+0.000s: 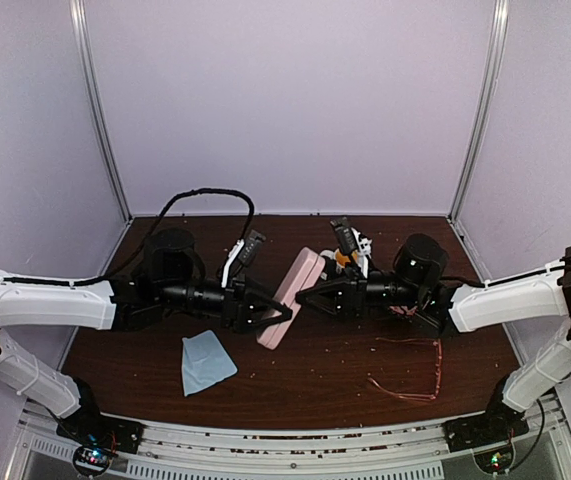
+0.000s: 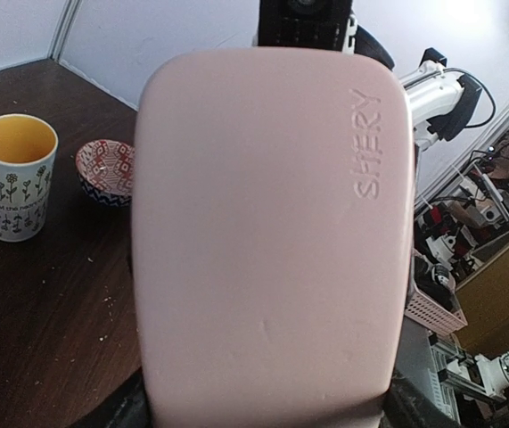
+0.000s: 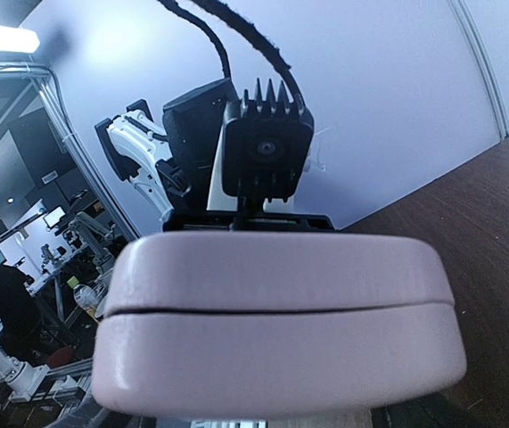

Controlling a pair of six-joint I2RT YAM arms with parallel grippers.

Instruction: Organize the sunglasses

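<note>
A closed pink glasses case (image 1: pixel 310 268) is held tilted above the table, with a thin seam along its side in the right wrist view. My left gripper (image 1: pixel 281 311) is shut on its lower part; the case (image 2: pixel 272 223) fills most of the left wrist view. Close against the case's upper right side, my right gripper (image 1: pixel 307 292) is open, its fingers mostly hidden behind the case in its own wrist view. Glasses with thin red frames (image 1: pixel 438 368) lie unfolded on the table at the right. A light blue cloth (image 1: pixel 207 363) lies flat at front left.
A mug (image 2: pixel 18 178) with a yellow inside and a red-patterned bowl (image 2: pixel 105 169) stand on the table beyond the case. In the top view, the right arm partly covers them. The front middle of the table (image 1: pixel 295 385) is clear.
</note>
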